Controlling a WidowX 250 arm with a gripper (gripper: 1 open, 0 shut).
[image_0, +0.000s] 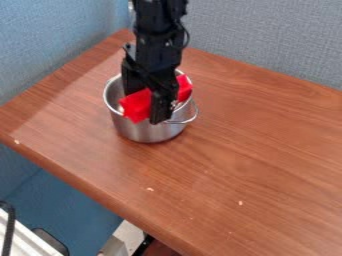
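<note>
My black gripper reaches down into a steel pot with a side handle, on the left part of the wooden table. A red object sits in the pot, showing on both sides of my fingers. The fingers hide its middle, and I cannot tell whether they grip it.
The table is bare to the right and in front. Grey-blue padded walls stand behind and to the left. Past the table's front-left edge are a floor and some white and black items.
</note>
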